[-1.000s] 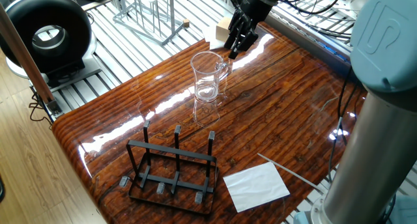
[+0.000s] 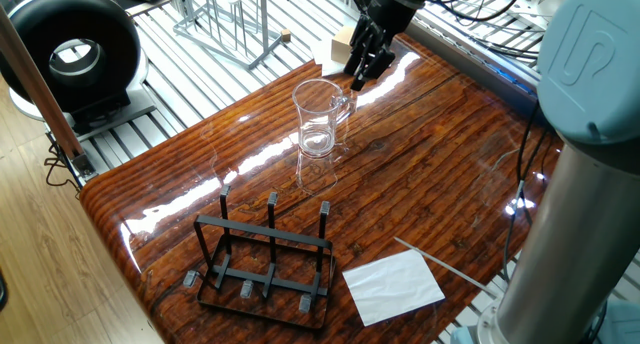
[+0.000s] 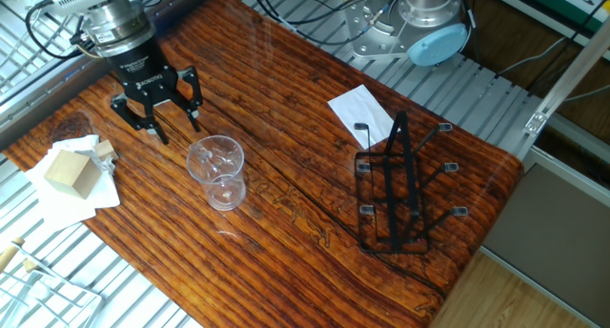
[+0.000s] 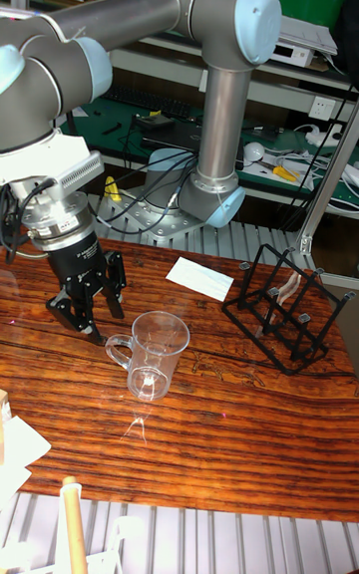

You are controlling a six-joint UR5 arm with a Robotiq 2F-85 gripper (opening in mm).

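Note:
A clear glass mug (image 2: 317, 119) stands upright on the glossy brown wooden table (image 2: 440, 174), its handle (image 2: 345, 108) turned toward my gripper. My gripper (image 3: 180, 134) hangs close beside the mug, above the tabletop, fingers spread wide and nothing between them. In exterior view 3 the gripper (image 4: 98, 329) is just left of the mug (image 4: 158, 354), near the handle (image 4: 120, 351), and no contact is evident. A black wire cup rack (image 2: 266, 276) stands empty of cups toward the other end of the table.
Beside the rack lies a white sheet (image 2: 394, 286). At the table's edge behind the gripper, a wooden block (image 3: 73, 174) sits on white paper (image 3: 103, 194). The robot's base (image 3: 427, 13) is off one long side. Bare tabletop separates mug and rack.

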